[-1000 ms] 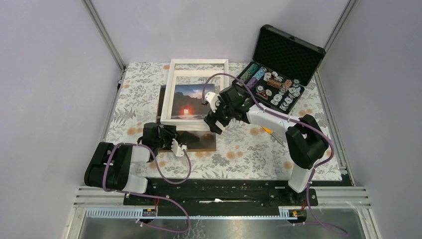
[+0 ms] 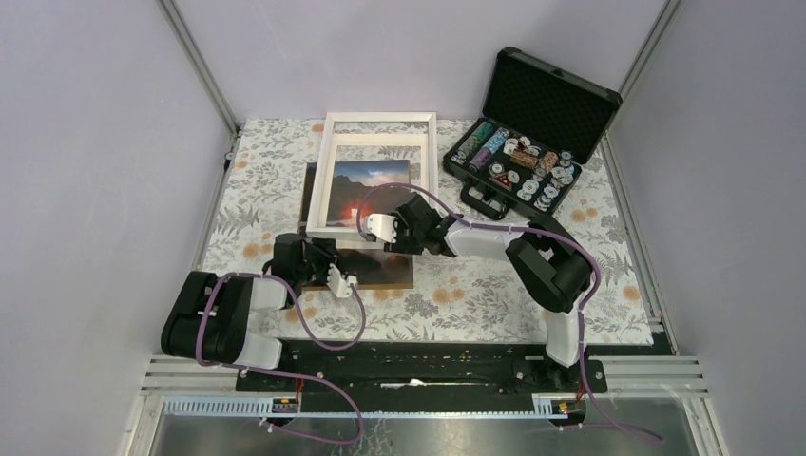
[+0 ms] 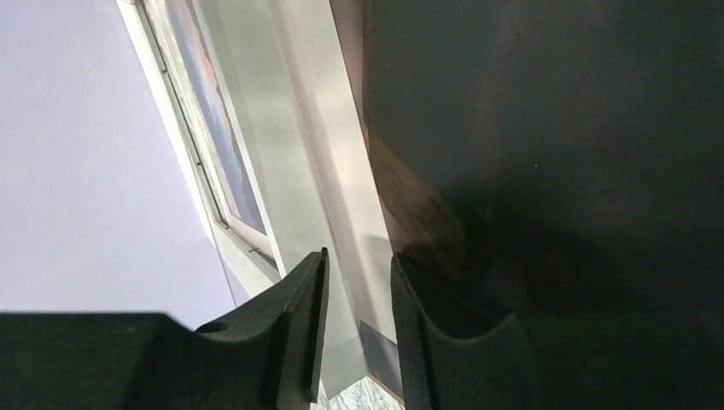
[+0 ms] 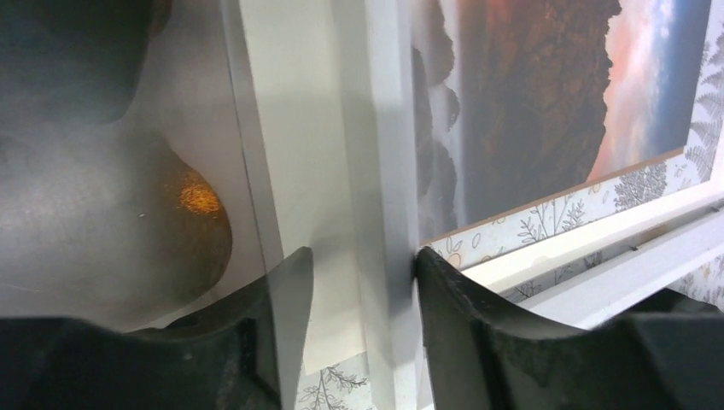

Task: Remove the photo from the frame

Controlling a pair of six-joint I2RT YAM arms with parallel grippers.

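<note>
A white frame (image 2: 430, 157) lies on the table with a sunset mountain photo (image 2: 368, 185) showing inside its opening. A dark print (image 2: 375, 269) sticks out from beneath the frame's near side. At the near left corner, my left gripper stands open, the white frame bar (image 3: 312, 137) running between and beyond its fingers. My right gripper is at the near right corner, open around the white bar (image 4: 393, 154); its right finger (image 4: 440, 286) appears close against the bar's edge. Whether any finger touches cannot be told.
An open black case (image 2: 518, 166) of poker chips stands at the back right. Patterned cloth (image 2: 466, 304) lies free at the front right. Purple cables (image 2: 570, 242) trail over both arms, one crossing above the photo.
My right gripper has moved left and toward the front, to the frame's near right edge. The left arm and the frame look unmoved.
</note>
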